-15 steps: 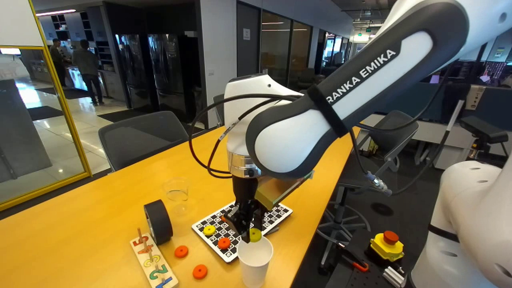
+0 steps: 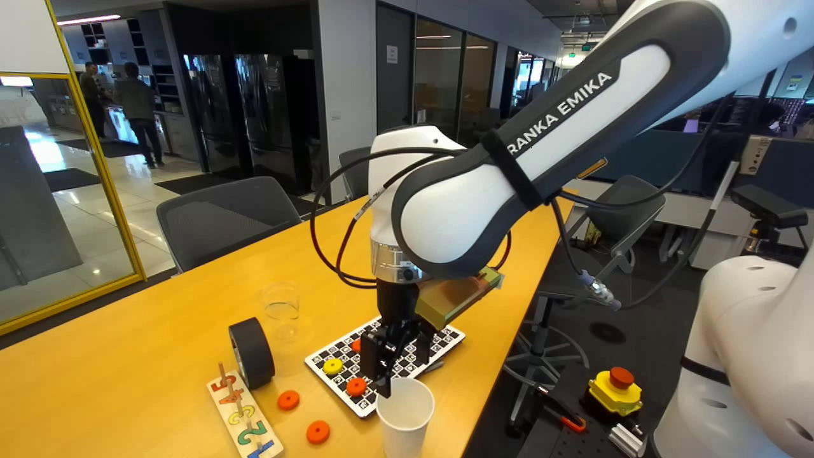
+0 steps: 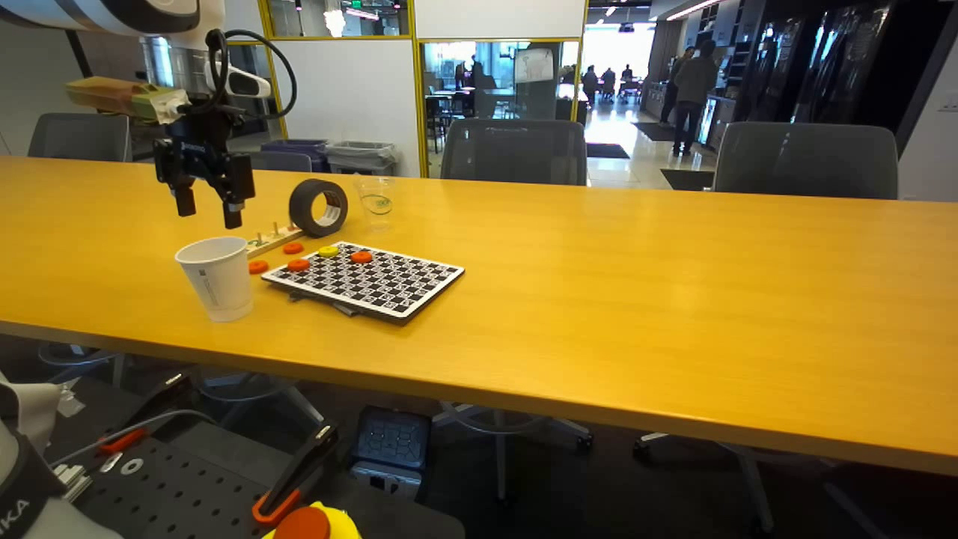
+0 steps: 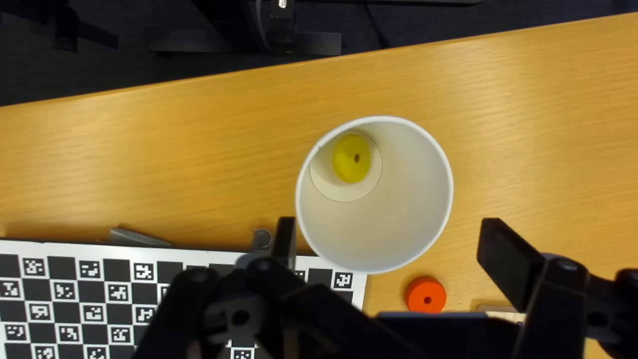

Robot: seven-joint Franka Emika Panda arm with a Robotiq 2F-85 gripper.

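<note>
A yellow disc [image 4: 351,158] with a small hole lies at the bottom of the upright white paper cup [image 4: 412,197]. Over the cup's board-side rim, my gripper is open, its fingers spread wide with nothing between them. In the second exterior view the gripper [image 3: 211,215] hangs above the cup [image 3: 220,283], clear of it. Another yellow disc [image 2: 332,366] and two orange discs [image 2: 356,387] rest on the checkered board [image 2: 446,340]. Two more orange discs [image 2: 288,400] lie on the table beside the board.
A wooden number board with pegs [image 2: 244,416], a black tape roll [image 2: 252,351] and a clear cup [image 2: 282,309] stand beyond the loose discs. Close to the cup runs the table's edge [image 4: 251,69]. Wide bare table [image 3: 673,296] lies beyond the board.
One second ago the gripper held a yellow disc at the cup's mouth. Its fingers have since spread, the disc is inside the cup, and the gripper has shifted slightly.
</note>
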